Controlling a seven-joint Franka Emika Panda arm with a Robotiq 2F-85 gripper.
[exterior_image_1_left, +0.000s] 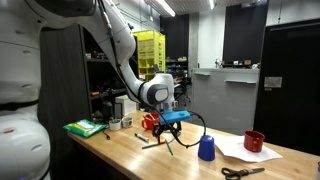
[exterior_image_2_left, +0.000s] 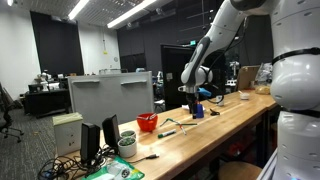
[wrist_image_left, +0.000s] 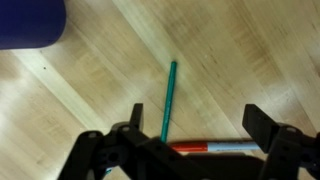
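Note:
My gripper is open above the wooden table, its fingers apart with nothing held. Below it in the wrist view lies a thin green stick (wrist_image_left: 169, 98), its lower end partly hidden by the gripper. A red and white marker (wrist_image_left: 216, 146) lies crosswise near that end, also partly covered. In exterior view 1 the gripper (exterior_image_1_left: 170, 132) hangs just over the stick (exterior_image_1_left: 169, 149) and marker (exterior_image_1_left: 154, 145). A blue cup (exterior_image_1_left: 207, 148) stands to the right of them; its dark blue side (wrist_image_left: 28, 22) fills the wrist view's top left corner.
A red mug (exterior_image_1_left: 254, 142) stands on white paper (exterior_image_1_left: 232, 147) at the right, with scissors (exterior_image_1_left: 241, 174) in front. Behind the gripper is a red pot (exterior_image_2_left: 147, 122). A white mug (exterior_image_2_left: 129, 140) and a green packet (exterior_image_1_left: 84, 128) occupy the other end.

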